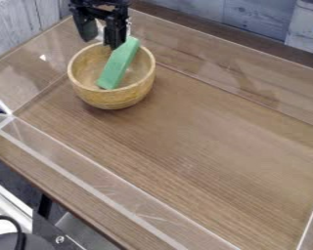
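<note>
A tan bowl (111,99) sits on the wooden table at the upper left, with a green elongated object (117,62) lying tilted inside it. My gripper (102,36) is over the back of the bowl, open, its dark fingers pointing down just behind the green object's upper end. Whether anything touches is too small to tell.
The wooden table (199,166) is clear across the middle, front and right. Grey walls or edges run along the back, and a dark round part (8,234) is at the lower left corner.
</note>
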